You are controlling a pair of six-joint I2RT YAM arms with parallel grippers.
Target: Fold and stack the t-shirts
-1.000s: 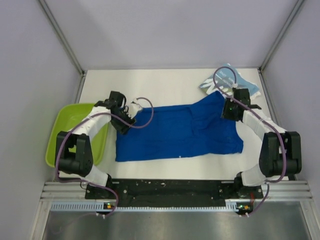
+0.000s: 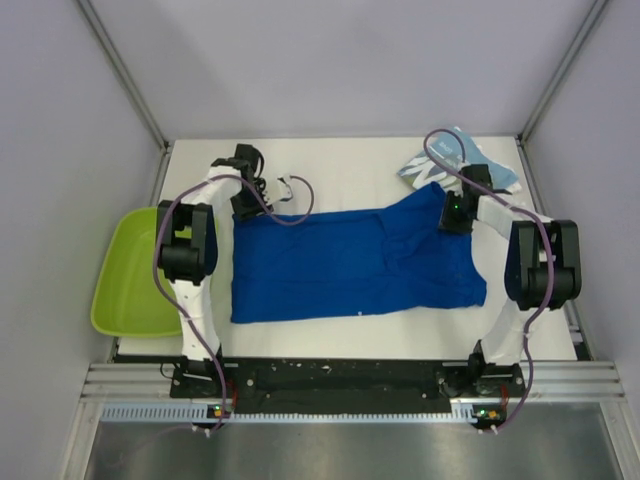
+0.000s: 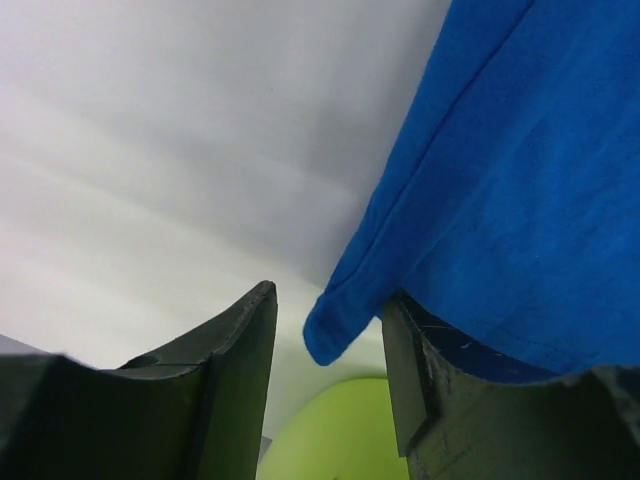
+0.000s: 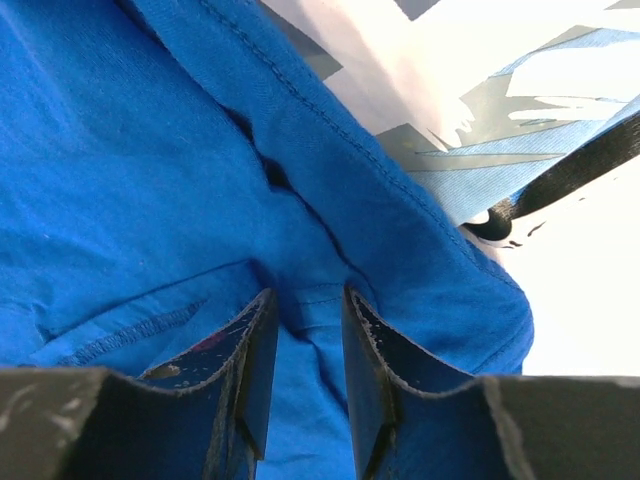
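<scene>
A blue t-shirt (image 2: 320, 255) lies spread across the table, flat on the left and wrinkled on the right. At its far left corner is my left gripper (image 2: 250, 214). In the left wrist view a folded blue corner (image 3: 345, 315) lies between the parted fingers, with a gap beside the left one. My right gripper (image 2: 455, 222) is over the shirt's right part. Its fingers (image 4: 255, 370) stand apart in the right wrist view, with creased blue cloth (image 4: 310, 300) beneath and between them; no grip on it shows.
A green bin (image 2: 110, 290) stands at the left, close to the left arm. Behind the right gripper lies a blue, white and grey patterned item (image 2: 490, 170). Bare white table (image 2: 330, 175) shows behind the shirt and along its front.
Both arms have moved toward the far side of the table, the left one reaching the shirt's far left corner. The shirt looks unmoved.
</scene>
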